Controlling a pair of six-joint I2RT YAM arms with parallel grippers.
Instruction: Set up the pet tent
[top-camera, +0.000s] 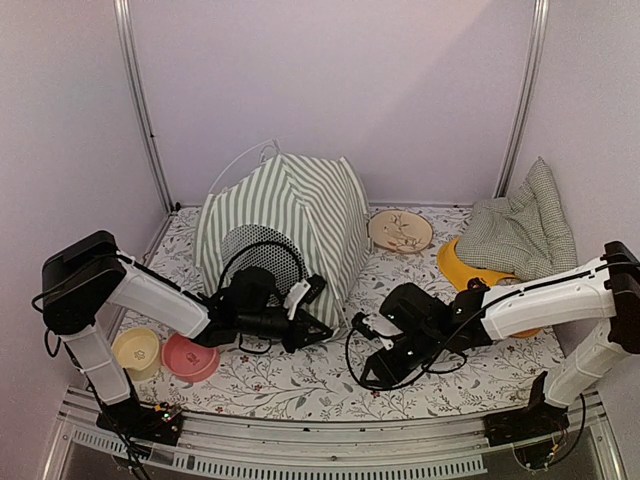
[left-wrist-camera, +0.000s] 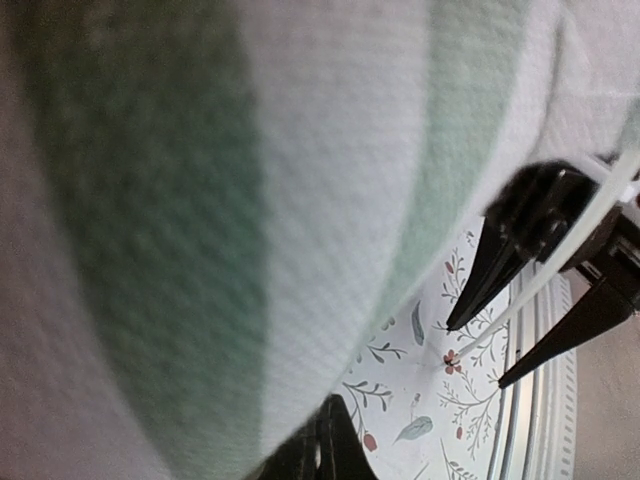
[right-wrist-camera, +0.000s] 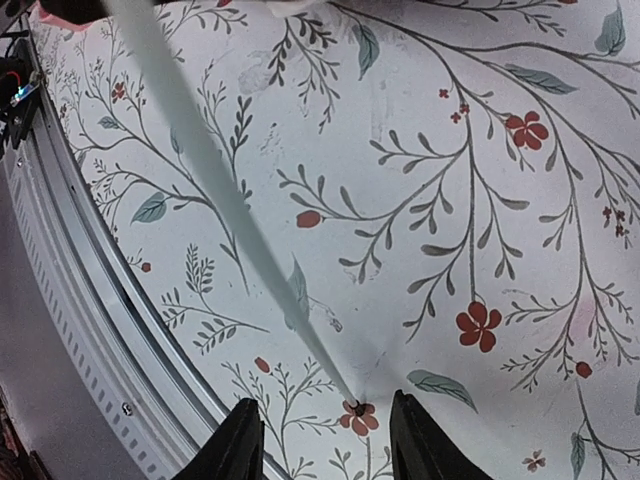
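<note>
The striped pet tent (top-camera: 285, 205) stands at the back left, its mesh panel facing forward. My left gripper (top-camera: 300, 338) is shut at its front lower corner, pressed close under the fabric, which fills most of the left wrist view. My right gripper (top-camera: 375, 375) is low over the front middle of the table, its fingers apart. A thin white pole (right-wrist-camera: 250, 250) runs from above down toward the table, its tip between or just beyond the right fingertips; it does not look gripped.
A grey cushion (top-camera: 515, 225) lies on a yellow tray (top-camera: 455, 265) at right. A beige plate (top-camera: 400, 230) is at the back; a yellow bowl (top-camera: 137, 350) and pink bowl (top-camera: 190, 355) sit front left. The front middle table is mostly clear.
</note>
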